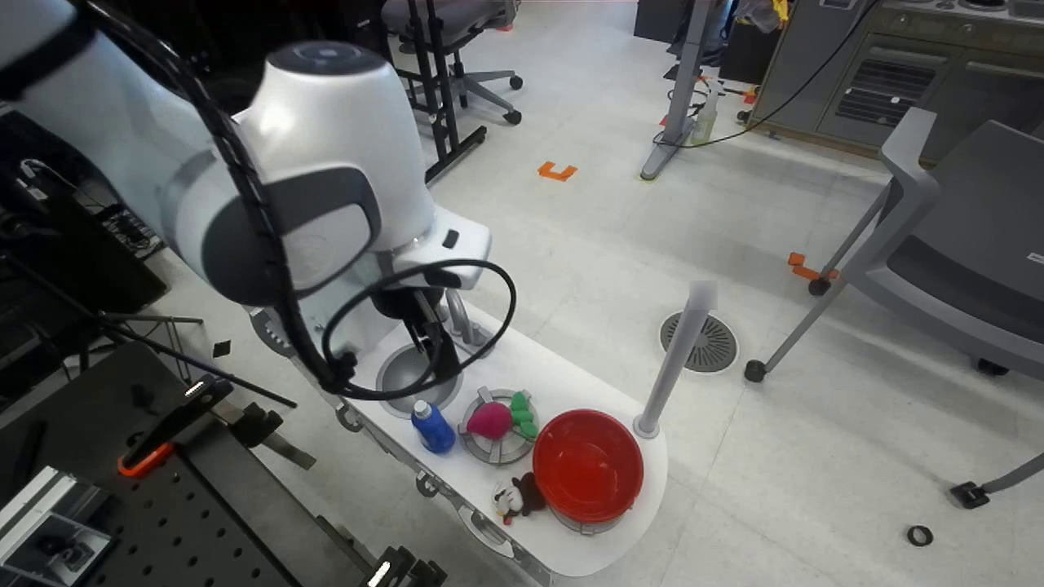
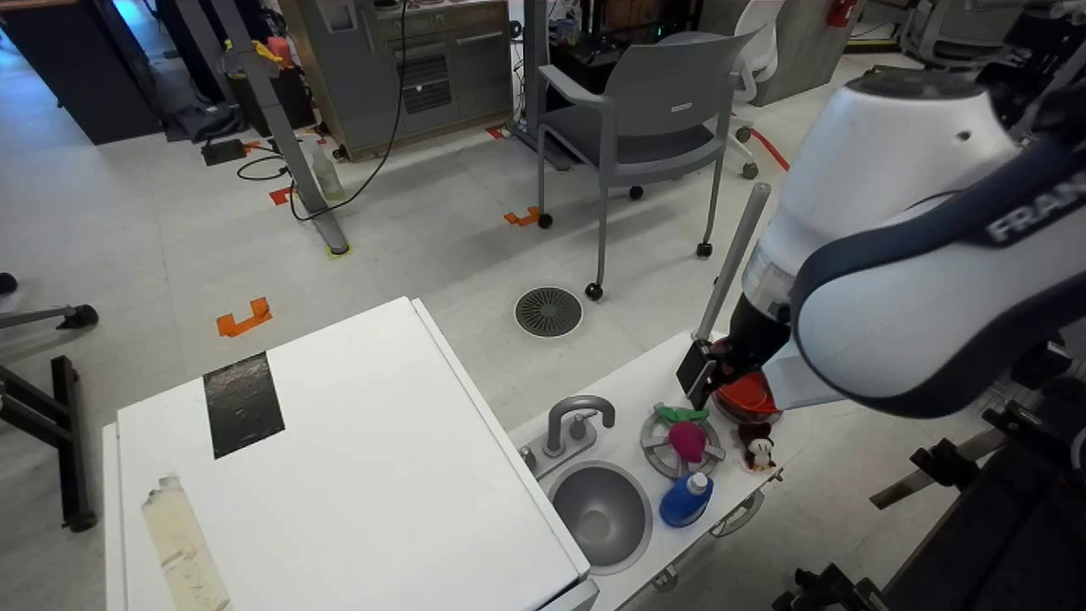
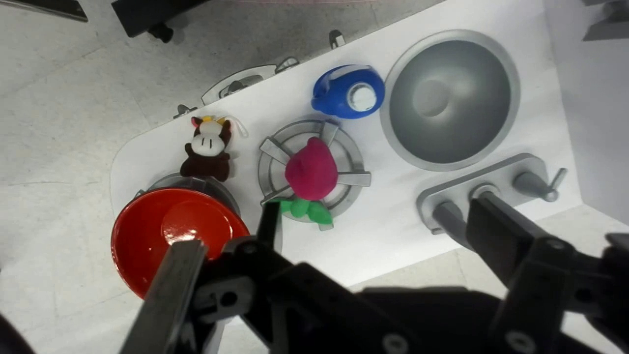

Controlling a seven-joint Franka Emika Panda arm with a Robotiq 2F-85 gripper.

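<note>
My gripper is open above the toy kitchen counter, with nothing between its fingers. On the burner lies a pink toy fruit with green leaves. A red bowl sits on the other burner; in the wrist view, dark gripper parts cover its lower right edge. Beside the bowl lies a brown and white plush cow. Between the fruit's burner and the sink stands a blue bottle with a white cap. Exterior view 2 has the gripper above the counter.
The grey faucet rises behind the sink. A grey post stands on the counter's rear edge near the bowl. A tall white cabinet borders the sink end. Bare counter lies between faucet and burners.
</note>
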